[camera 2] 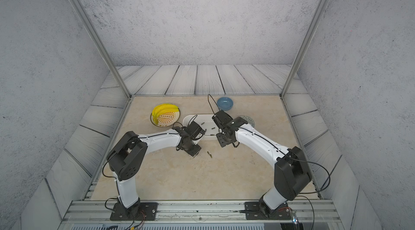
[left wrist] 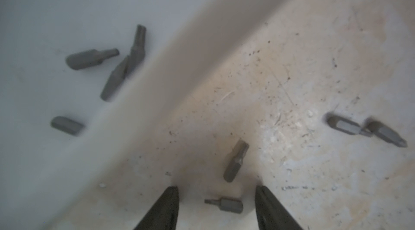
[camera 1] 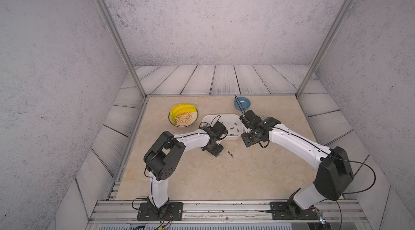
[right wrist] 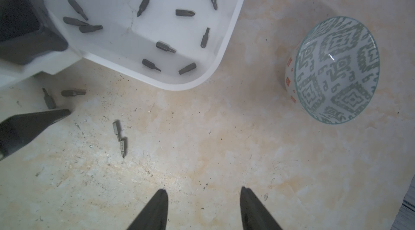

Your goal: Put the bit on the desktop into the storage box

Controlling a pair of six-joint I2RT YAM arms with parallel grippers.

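The white storage box (right wrist: 173,84) has several grey bits in it. In the left wrist view a bit (left wrist: 229,205) lies on the desktop between the parted fingertips of my left gripper, with a gap on either side. Just beyond it is a second loose bit (left wrist: 235,163). Two more bits (left wrist: 345,125) lie nearly end to end to the right. My right gripper is open over bare desktop, nothing between its fingers, in front of the box's right end.
A patterned bowl (right wrist: 337,70) stands right of the box. The blue bowl (camera 1: 242,103) sits at the back, and bananas (camera 1: 183,109) lie on a plate (camera 1: 185,120) at the back left. The two arms are close together; the front of the desktop is clear.
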